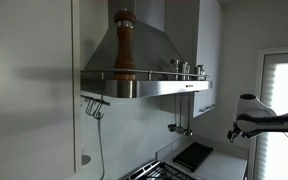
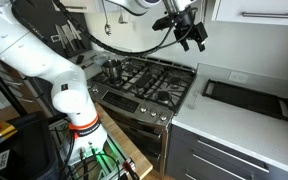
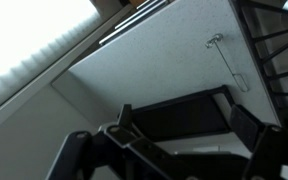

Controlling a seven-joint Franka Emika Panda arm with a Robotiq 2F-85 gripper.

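Note:
My gripper (image 1: 233, 136) is raised well above the counter near the window in exterior view 1. In exterior view 2 the gripper (image 2: 191, 37) hangs high, by the upper cabinets. The wrist view shows its fingers (image 3: 125, 117) spread wide, with nothing held between them. Below lies a black rectangular tray (image 3: 184, 117) on the light countertop (image 3: 164, 65). A thin metal utensil (image 3: 224, 60) rests on that counter between the tray and the stove, well clear of the fingers.
A gas stove (image 2: 144, 82) with black grates adjoins the counter, and a pot (image 2: 113, 69) stands on it. The range hood (image 1: 144, 60) juts from the wall, a wooden pepper mill (image 1: 124, 45) on its rail. Much of the countertop (image 2: 229, 127) is bare.

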